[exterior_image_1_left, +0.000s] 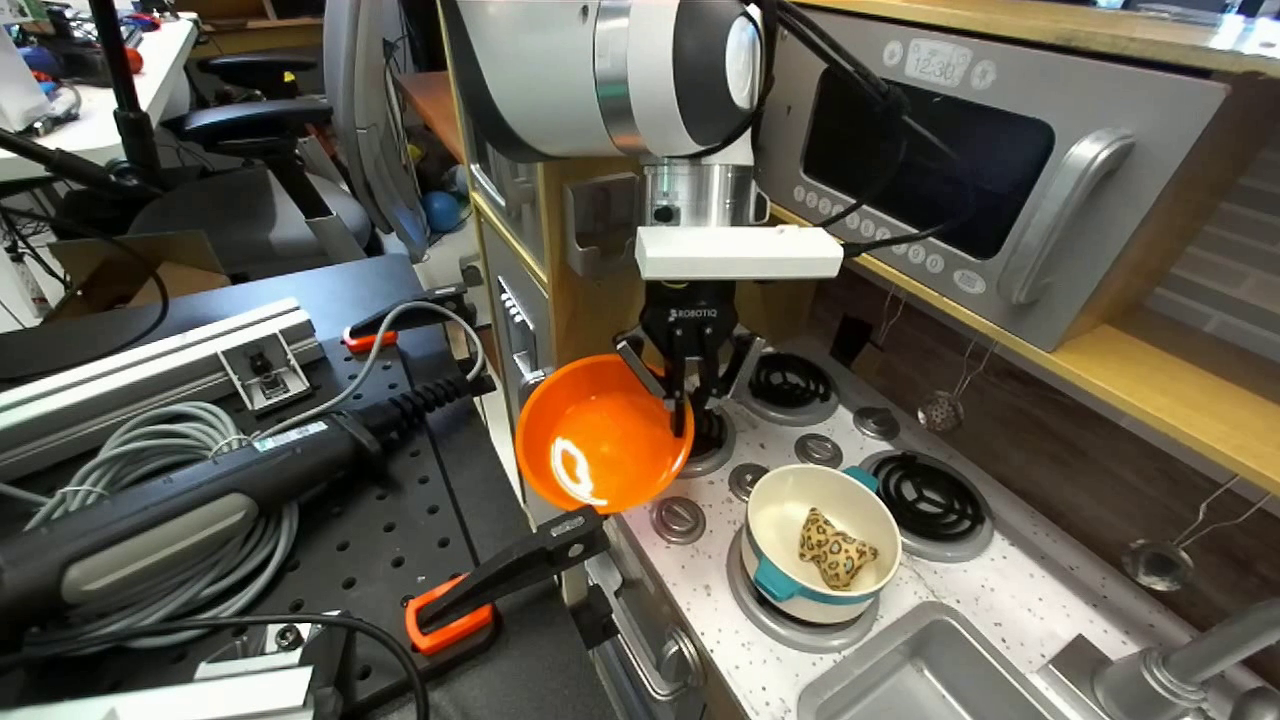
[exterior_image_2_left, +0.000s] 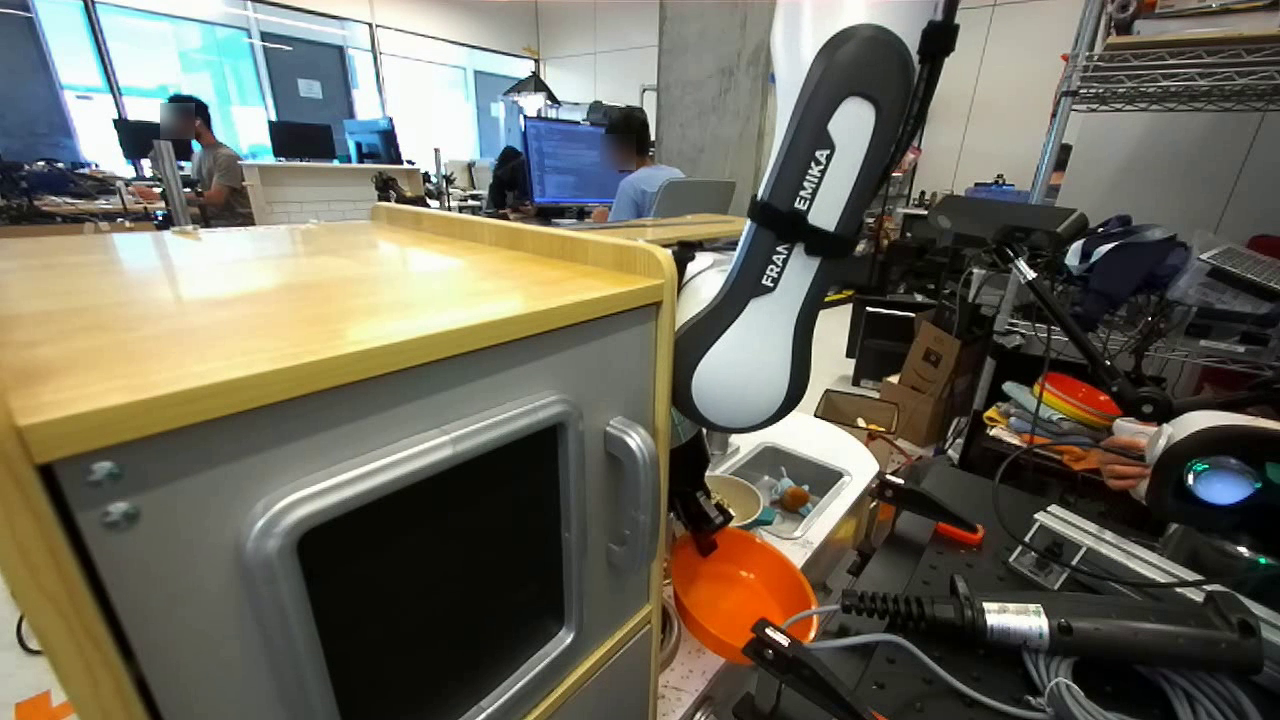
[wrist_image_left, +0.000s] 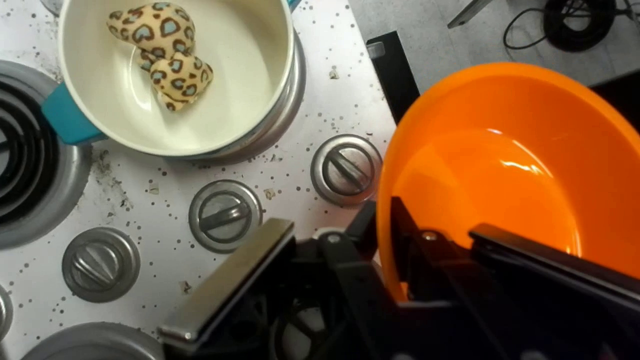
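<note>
An orange bowl (exterior_image_1_left: 600, 426) hangs off the front edge of the stove, its hollow facing up and empty. My gripper (exterior_image_1_left: 681, 414) is shut on the bowl's rim, one finger inside the wall and one outside, as the wrist view shows with the bowl (wrist_image_left: 504, 156) at right. In the second exterior view the bowl (exterior_image_2_left: 744, 588) sits below the gripper's fingers. On a burner stands a cream pot (exterior_image_1_left: 768, 516) with teal handles. Inside that pot lies a leopard-print plush (exterior_image_1_left: 836, 550), also clear in the wrist view.
A microwave (exterior_image_1_left: 912, 150) and wooden shelf overhang the stove's back. A steel sink (exterior_image_1_left: 948, 672) lies in front of the pot and to its right. On the black table at left are a clamp (exterior_image_1_left: 504, 576), a cable coil and a dark tool (exterior_image_1_left: 204, 516). Bare burners (exterior_image_1_left: 926, 498) flank the pot.
</note>
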